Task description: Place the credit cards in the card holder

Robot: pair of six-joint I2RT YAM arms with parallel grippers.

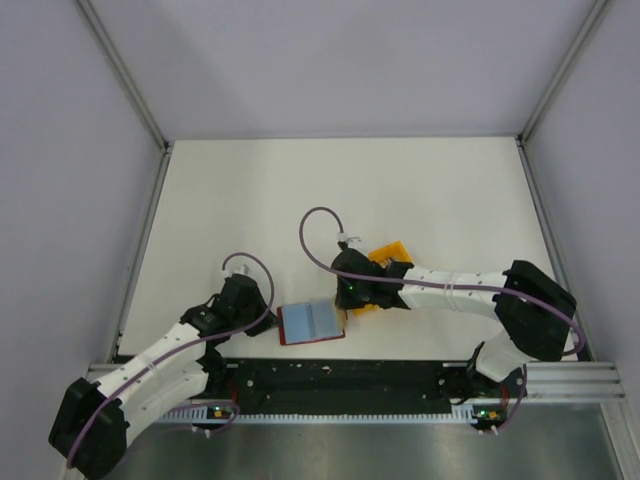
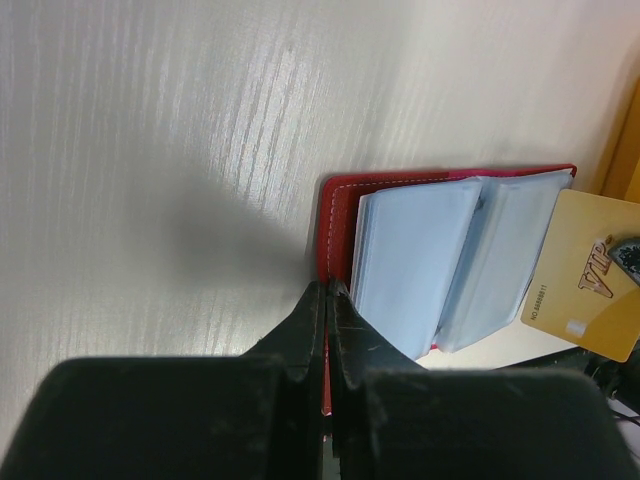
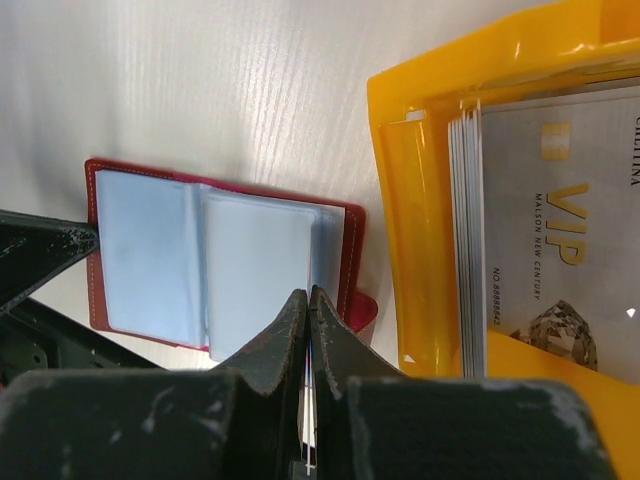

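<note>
The red-edged card holder (image 1: pixel 311 323) lies open on the table, its pale clear sleeves (image 3: pixel 258 265) showing. At its left edge my left gripper is shut, with the thin red cover running between its fingertips. My right gripper is shut on a gold VIP card, which appears edge-on as a thin line in the right wrist view. The card is upright above the right end of the holder, over the right sleeve's outer side. Whether its lower edge touches the sleeve is hard to tell.
Just right of the holder, a yellow box (image 3: pixel 412 240) contains several more cards, a silver VIP card (image 3: pixel 560 230) facing up. The right forearm partly covers this box in the top view. Most of the white table (image 1: pixel 250 200) behind the holder is clear.
</note>
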